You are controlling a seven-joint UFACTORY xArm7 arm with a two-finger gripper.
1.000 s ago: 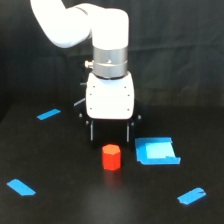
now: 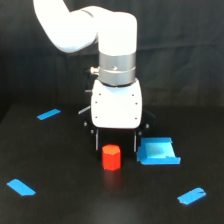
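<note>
A small red block [image 2: 111, 158] sits on the dark table near the centre of the camera view. My gripper [image 2: 116, 145] points down from a white arm, its two thin dark fingers spread apart on either side of the block's top edge in the image. Whether they reach down around the block or stay above and behind it is hard to tell. No object shows held in the fingers. Just right of the gripper lies a shallow open blue box [image 2: 160, 161], with a lighter inside.
Strips of blue tape mark the table: one at the back left [image 2: 49, 114], one at the front left [image 2: 21, 187] and one at the front right [image 2: 191, 196]. Around the block, the front of the dark table is clear.
The arm and gripper have shifted a little to the right and downward in the view, bringing the fingers closer to the box. Block and box stay where they were.
</note>
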